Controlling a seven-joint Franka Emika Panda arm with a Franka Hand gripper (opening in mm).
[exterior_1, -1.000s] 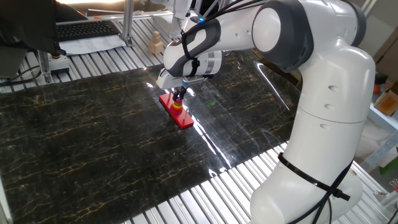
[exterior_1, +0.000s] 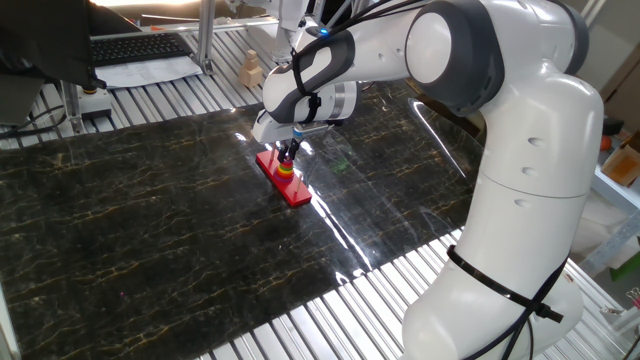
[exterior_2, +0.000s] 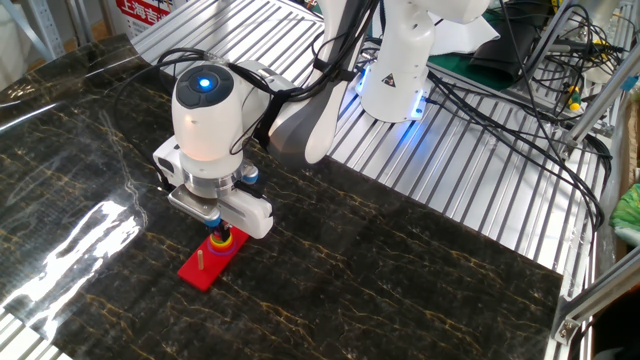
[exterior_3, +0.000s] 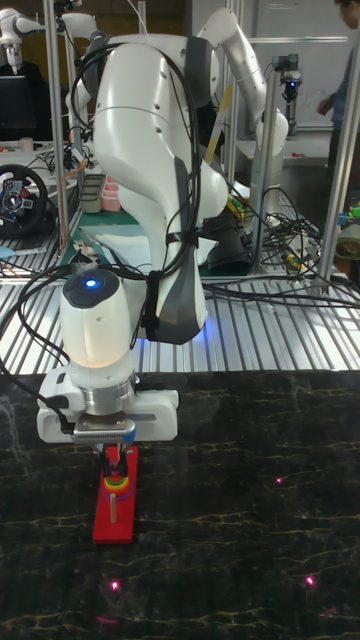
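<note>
A long red base (exterior_1: 297, 193) lies flat on the dark marbled tabletop. Around its middle sits a small stack of coloured rings (exterior_1: 285, 171), with red, yellow and green showing. A thin bare peg (exterior_2: 200, 260) rises from one end of the base. Directly over the stack, my gripper (exterior_1: 287, 157) points downward, its dark fingertips right at the top of the rings. In exterior view 3 the rings (exterior_3: 115, 484) show just below the fingers. Whether the fingers are clamped on the top ring or only around it is too small to make out.
The tabletop (exterior_1: 130, 230) is bare around the red base. A small wooden block figure (exterior_1: 250, 70) stands on the slatted metal surface beyond the table edge, near a keyboard (exterior_1: 138, 48). Cables (exterior_2: 500, 130) run along the slats by my base.
</note>
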